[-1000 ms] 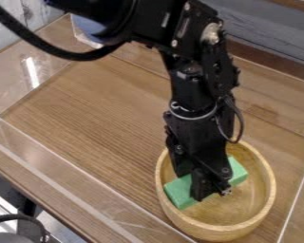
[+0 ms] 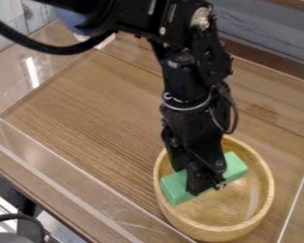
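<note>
My black gripper [image 2: 197, 169] reaches down from the top of the view into a round tan bowl [image 2: 243, 214] at the lower right. Its fingertips are at a green rectangular block [image 2: 179, 189] lying inside the bowl and hide the middle of it. Whether the fingers grip the block or only rest over it is unclear, as the dark parts overlap.
The wooden tabletop [image 2: 91, 133] is bare to the left and behind the bowl. A clear edge strip runs along the lower left, and a black cable crosses the upper left.
The gripper has shifted slightly up and left within the bowl, uncovering a little more of the block's right end.
</note>
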